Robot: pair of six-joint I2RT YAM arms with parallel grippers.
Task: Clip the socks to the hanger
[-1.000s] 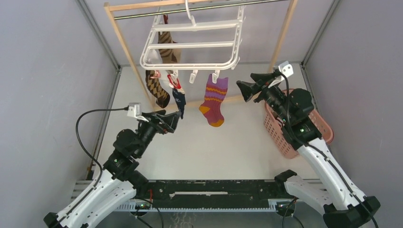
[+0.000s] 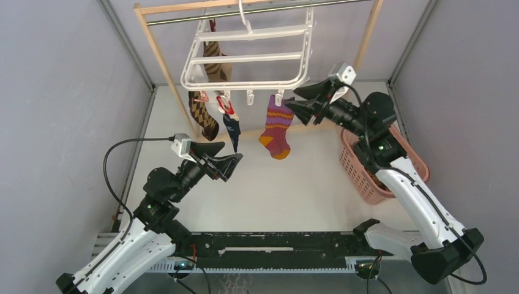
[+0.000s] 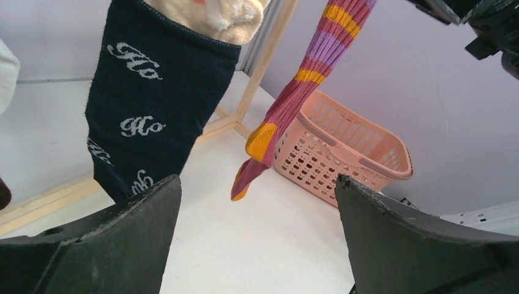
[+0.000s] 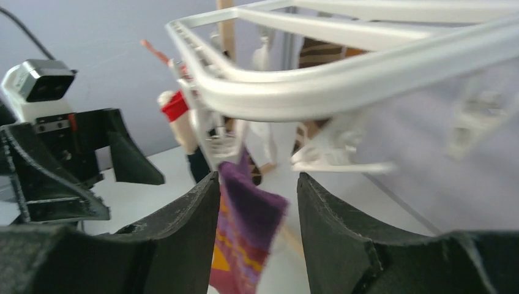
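A white clip hanger (image 2: 257,57) hangs from the rack. A purple, red and orange striped sock (image 2: 276,125) hangs at its front right; in the right wrist view its blurred top (image 4: 251,214) is just beyond my right gripper (image 2: 294,104), whose fingers are parted with nothing visibly held. Brown argyle and Santa socks (image 2: 223,107) hang at the hanger's left. In the left wrist view a navy "Ho" sock (image 3: 153,104) is ahead of my left gripper, which is open and empty, below the hanging socks.
A pink basket (image 2: 361,177) stands at the right on the white floor, partly hidden under my right arm. A wooden rack frame (image 2: 156,46) surrounds the hanger. The middle of the floor is clear.
My right gripper has moved up and leftward toward the striped sock. My left gripper has moved slightly right, toward the front and up.
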